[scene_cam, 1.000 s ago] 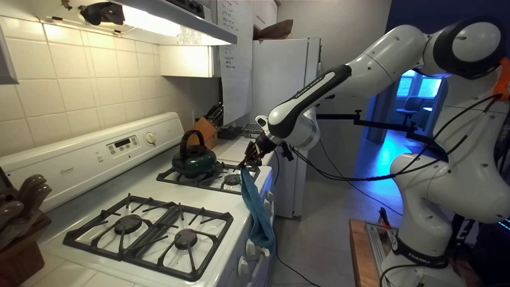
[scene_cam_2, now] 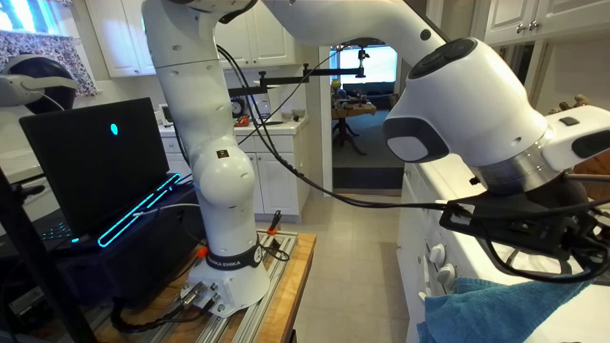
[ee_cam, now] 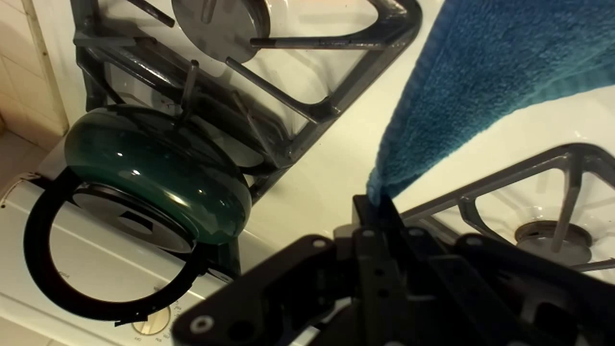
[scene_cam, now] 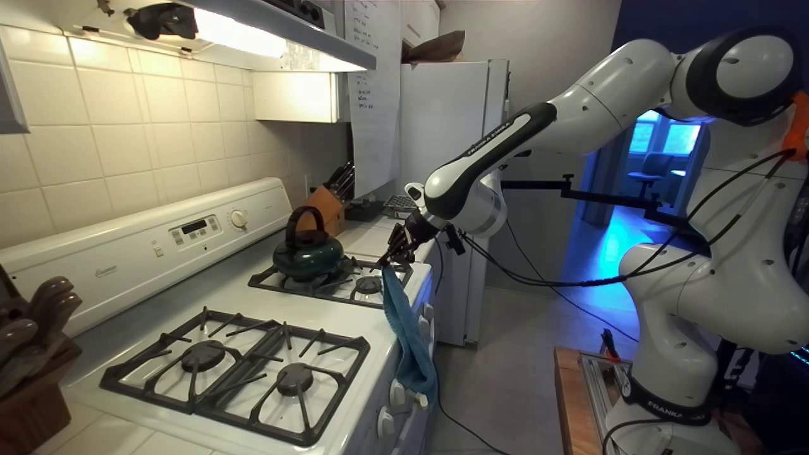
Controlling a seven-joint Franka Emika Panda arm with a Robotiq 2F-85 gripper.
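Observation:
A blue towel (scene_cam: 409, 333) hangs from my gripper (scene_cam: 385, 263) and drapes over the stove's front edge, past the knobs. In the wrist view, the gripper is shut on a gathered corner of the towel (ee_cam: 461, 98), which fans out toward the upper right. Exterior view 2 shows the towel (scene_cam_2: 503, 308) spread across the front of the stovetop, its lower part hanging down; the fingertips are hidden there.
A dark green kettle (scene_cam: 307, 254) with a tall black handle stands on the back burner beside the gripper. Black grates (scene_cam: 235, 371) cover the near burners. Bare white stovetop (ee_cam: 300, 196) lies between the grates. A knife block (scene_cam: 326, 208) sits beyond the stove.

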